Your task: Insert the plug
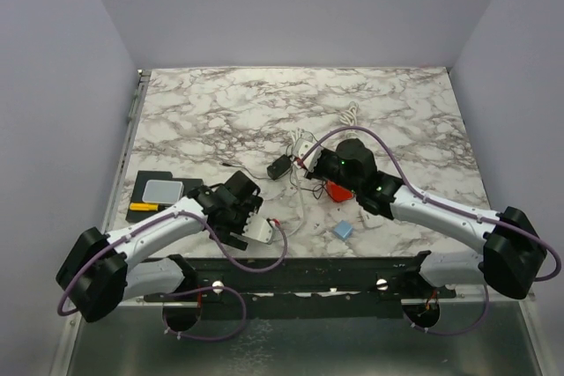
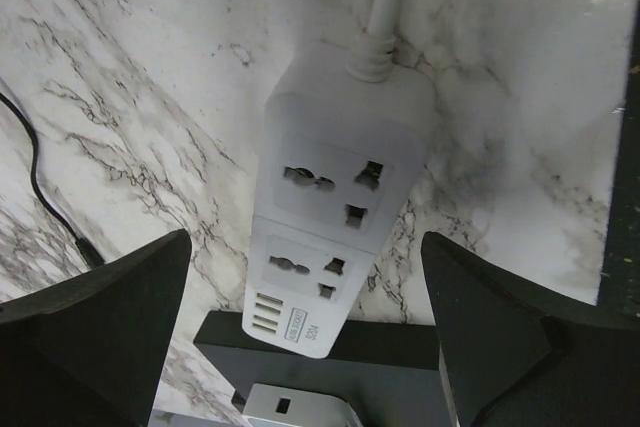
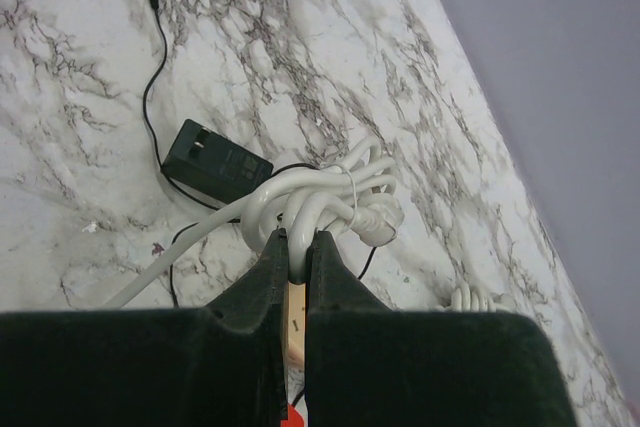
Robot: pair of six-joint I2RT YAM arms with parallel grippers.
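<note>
A white power strip with sockets and USB ports lies below my open left gripper, its cord running upward in the left wrist view. My right gripper is shut on a coiled white cable, raised near the middle of the table in the top view. A black adapter with visible prongs and a thin cord lies on the marble behind the coil; it also shows in the top view.
A dark board with a yellow-handled tool is at the left. A blue block and a red object lie right of centre. The back of the table is mostly clear.
</note>
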